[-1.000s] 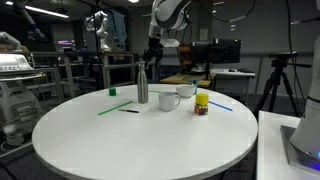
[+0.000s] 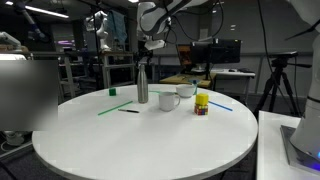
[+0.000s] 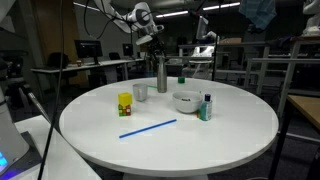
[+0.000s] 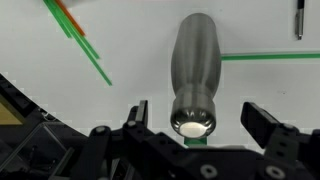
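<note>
A grey metal bottle (image 4: 194, 60) stands upright on the white round table, seen from above in the wrist view, its round cap lowest in that picture. My gripper is open, with one finger on each side of the bottle's cap and a visible gap to both. Nothing is held. From the side, the bottle (image 2: 143, 84) stands behind the middle of the table, and my arm comes down over its top. In the second exterior view the bottle (image 3: 162, 76) is beyond the mug and bowl.
Near the bottle are a white mug (image 2: 169, 101), a bowl (image 3: 188, 101), a small blue-topped bottle (image 3: 206, 107) and a yellow object (image 2: 202, 104). A green block (image 2: 112, 92), green sticks (image 2: 115, 107), a black pen (image 2: 128, 110) and a blue stick (image 3: 148, 128) lie about. The table's front is clear.
My arm's white hand has shifted left in the first exterior view, towards the bottle. The bottle and the other tabletop things have not visibly moved.
</note>
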